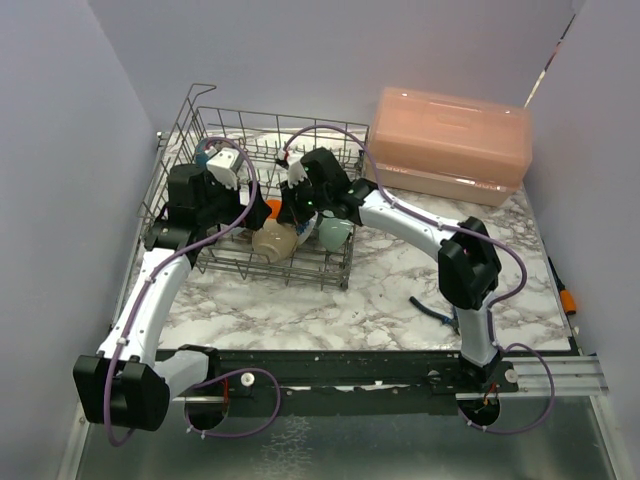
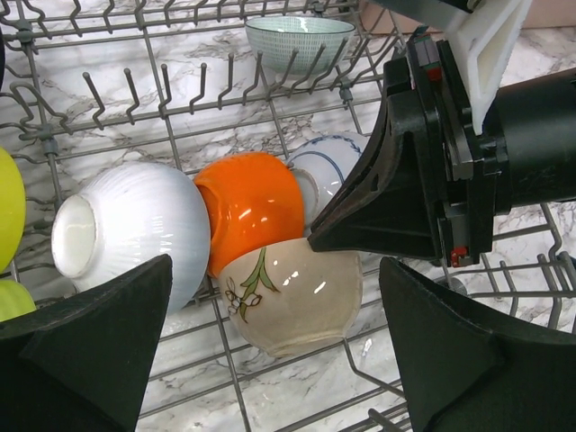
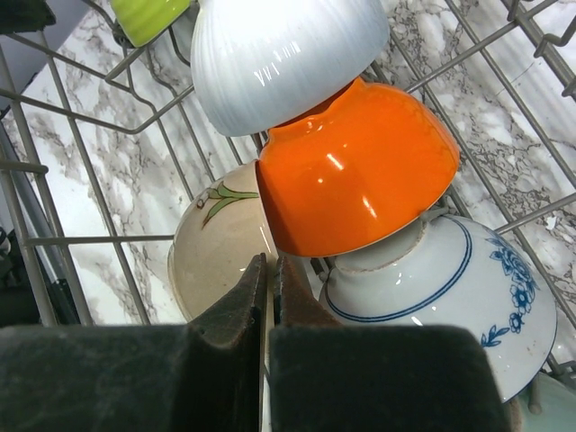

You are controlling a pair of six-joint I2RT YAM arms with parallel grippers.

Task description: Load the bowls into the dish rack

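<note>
Bowls lie tilted in the wire rack (image 1: 250,270): a cream flowered bowl (image 2: 290,297), an orange bowl (image 3: 360,171), a white bowl (image 3: 279,54), a blue-patterned bowl (image 3: 441,301), and green ones at the edge (image 2: 7,207). My left gripper is open above the cream bowl, nothing held. My right gripper is shut, the cream bowl’s rim between its tips.
A patterned bowl (image 2: 297,45) stands behind the tines. A pink lidded box (image 1: 450,135) occupies the back right. The marble counter is largely clear at front and right, apart from a blue tool (image 1: 430,312).
</note>
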